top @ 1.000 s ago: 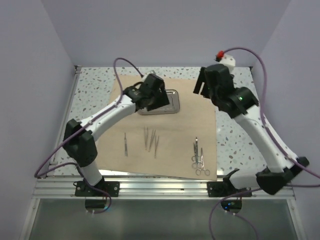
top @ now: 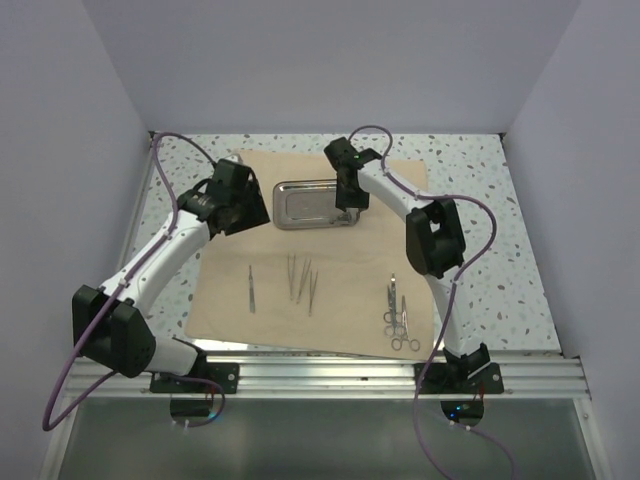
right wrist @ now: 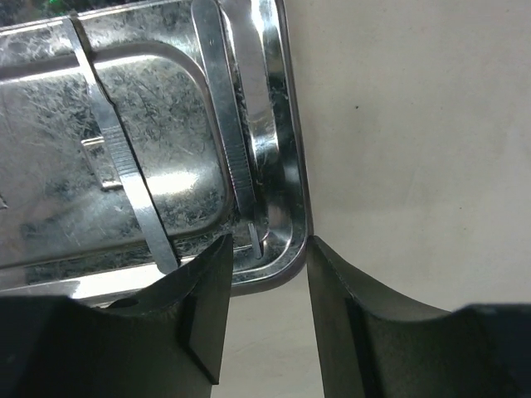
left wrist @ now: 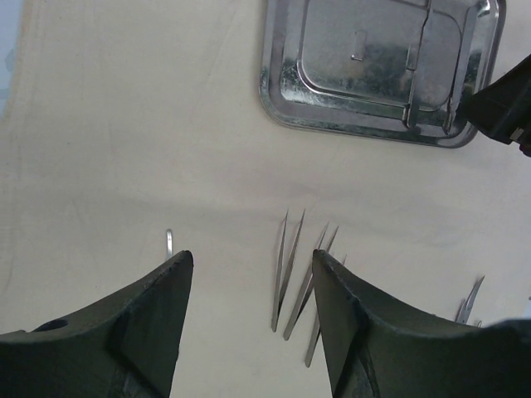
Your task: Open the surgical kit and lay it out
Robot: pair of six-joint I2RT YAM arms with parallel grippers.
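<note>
A shallow metal tray (top: 296, 226) lies at the back of the beige cloth (top: 225, 290). Two scalpel handles rest in it: one handle (right wrist: 124, 157) crosses the tray floor, and the other handle (right wrist: 228, 116) lies along the right side wall. My right gripper is over the tray's near right corner, its fingers apart and nothing between them. My left gripper stands open and empty to the left of the tray. Several tweezers (top: 303, 279) lie in a loose row on the cloth, with a single slim instrument (top: 252, 290) to their left.
Scissors and clamps (top: 402, 325) lie grouped at the cloth's front right. Bare cloth extends between the tray and the tweezers. A speckled tabletop (top: 490, 250) surrounds the cloth.
My right gripper has come in from the right, lower, to the tray's right end. My left gripper has drawn back leftward, away from above the tray. The instruments on the cloth have not moved.
</note>
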